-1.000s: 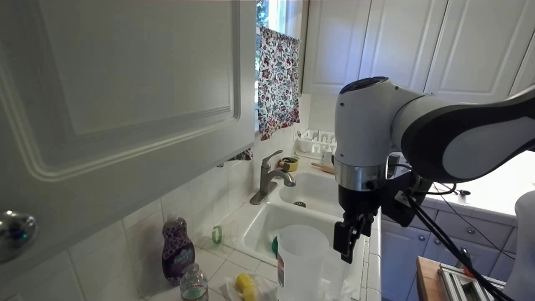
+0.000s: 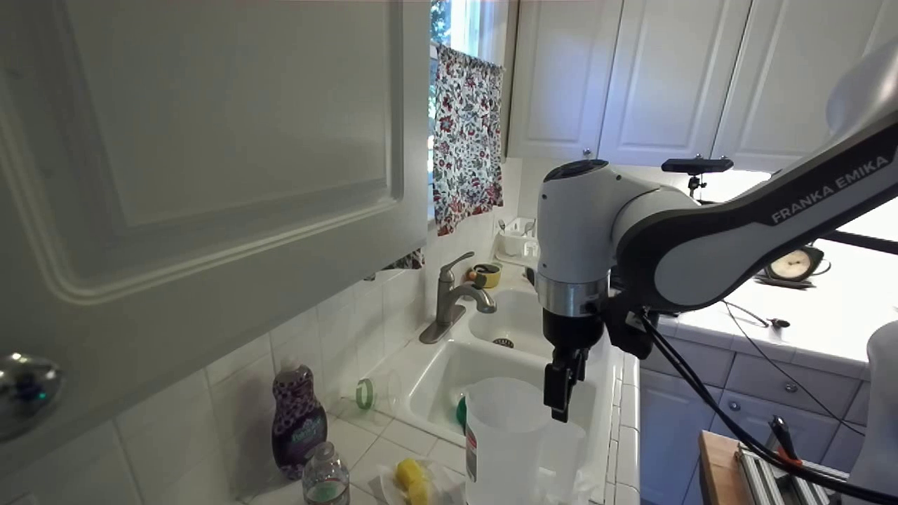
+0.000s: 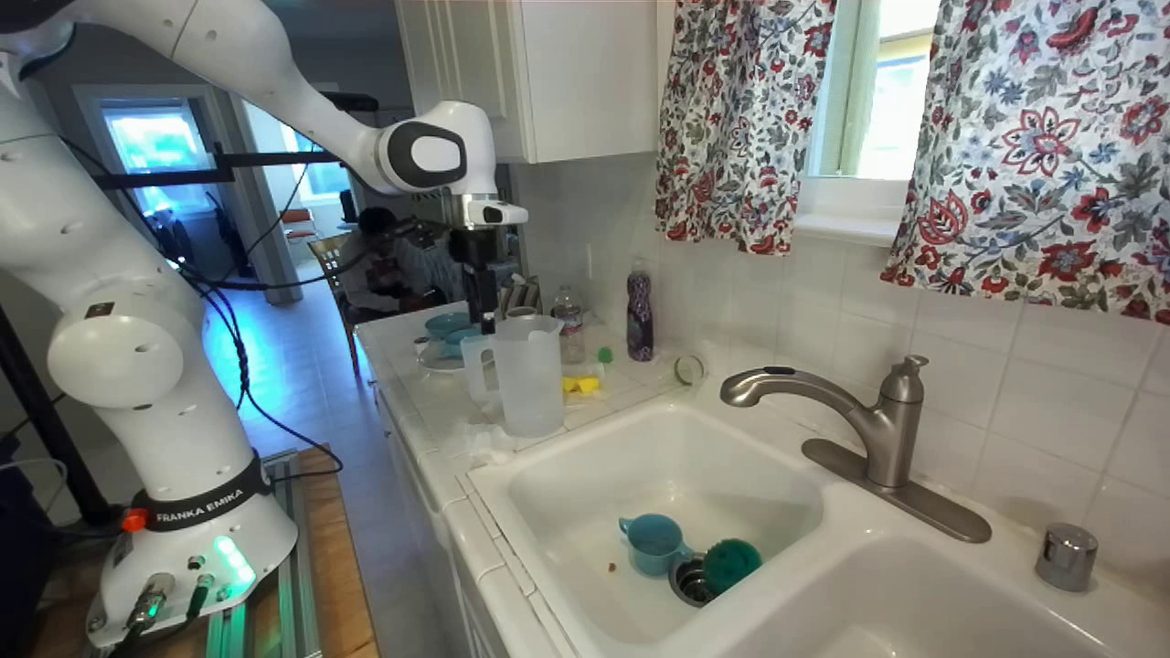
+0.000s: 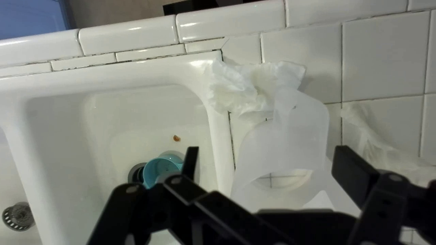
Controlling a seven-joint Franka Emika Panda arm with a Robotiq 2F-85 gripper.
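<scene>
My gripper is open, its two black fingers spread wide with nothing held between them. Below it in the wrist view, the frosted pitcher (image 4: pixel 253 151) shows in the gap between the fingers. In exterior view 2 that pitcher (image 3: pixel 529 378) stands upright on the counter at the sink's corner, its handle (image 3: pixel 478 367) towards the robot. My gripper (image 3: pixel 483 327) hangs close above the handle side there. From exterior view 1, the gripper (image 2: pixel 559 408) appears just right of the pitcher (image 2: pixel 501 429); whether they touch cannot be told.
A teal cup (image 3: pixel 654 543) and a green scrubber (image 3: pixel 731 565) lie in the near basin. Crumpled paper (image 4: pixel 253 85) rests by the sink corner. Behind the pitcher are a yellow sponge (image 3: pixel 581 384), a clear bottle (image 3: pixel 568 329) and a purple soap bottle (image 3: pixel 639 318). The faucet (image 3: pixel 899 428) rises at the back.
The pitcher has not moved.
</scene>
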